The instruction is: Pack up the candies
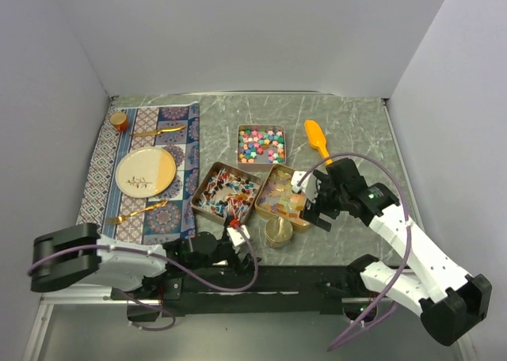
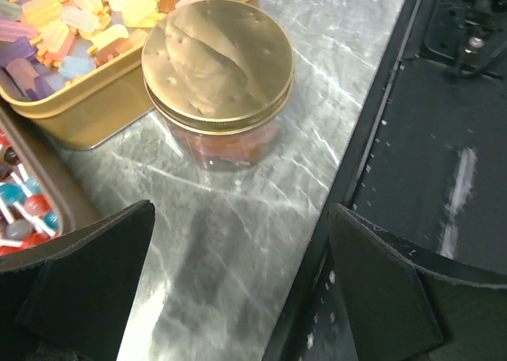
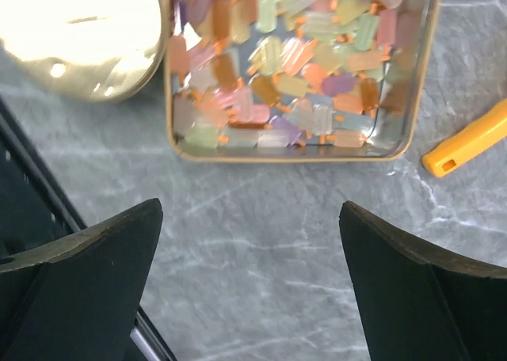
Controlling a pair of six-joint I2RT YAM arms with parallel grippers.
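A clear jar with a gold lid (image 2: 218, 64) stands on the marble counter, some orange-pink content visible through its wall. My left gripper is open at the counter's front edge, the jar ahead of its fingers and nothing between them. My right gripper also stands open, over bare counter to the right of the tray of pastel candies (image 1: 269, 210). That tray sits just behind the jar (image 1: 279, 233). Left of it lies the tray of wrapped lollipops (image 1: 207, 180). A third tray (image 1: 261, 167), filled with colourful small candies, is at the back.
An orange scoop (image 1: 317, 137) lies at the back right. On the left, a patterned cloth (image 1: 176, 114) carries a plate (image 1: 145, 172), a cup (image 1: 119, 121) and gold cutlery. Bare counter remains at the right.
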